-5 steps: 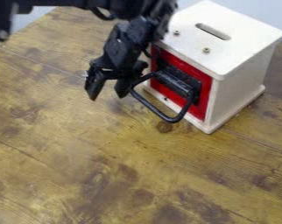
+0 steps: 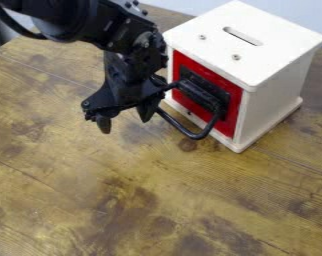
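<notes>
My black gripper (image 2: 125,119) hangs low over the wooden table at the left of a white wooden box (image 2: 277,75). Its fingers point down and stand apart, with nothing seen between them. Beside it, the box's red front panel (image 2: 224,126) carries a black fixture (image 2: 205,92) with a black bar handle that curves down toward the table, close to the gripper's right finger; whether they touch I cannot tell. The box has a slot (image 2: 233,35) in its top.
The wooden table (image 2: 97,200) is bare across the front and left. The arm comes in from the upper left. A pale surface shows beyond the table's back edge.
The arm's pose has shifted over the last second, the gripper swinging and turning while staying just left of the box. The box has not moved.
</notes>
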